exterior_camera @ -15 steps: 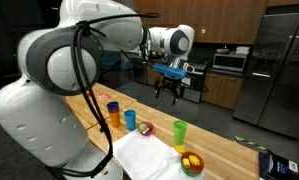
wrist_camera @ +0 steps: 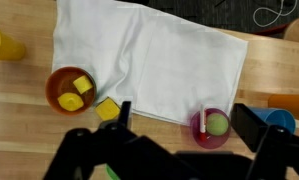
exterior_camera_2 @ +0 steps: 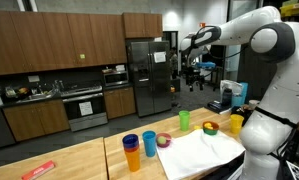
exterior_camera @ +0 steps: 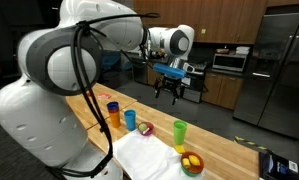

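High above the wooden table hangs my gripper (exterior_camera: 166,95), open, with nothing between its fingers. In the wrist view its dark fingers (wrist_camera: 125,113) stand wide apart over a white cloth (wrist_camera: 154,60). A brown bowl (wrist_camera: 54,95) at the left holds yellow pieces. Beside it lies a yellow block (wrist_camera: 107,109). A pink bowl (wrist_camera: 201,138) with a green round thing and a white piece in it sits at the cloth's lower right edge. The green cup (exterior_camera: 180,133) stands upright, mostly hidden in the wrist view.
A blue cup (exterior_camera: 130,119) stands near the pink bowl, with an orange-and-blue cup stack (exterior_camera: 113,114) beyond it. A yellow cup (exterior_camera_2: 236,124) is near the arm's base. On the far table lies a red object (exterior_camera_2: 37,168). Most of the cloth is bare.
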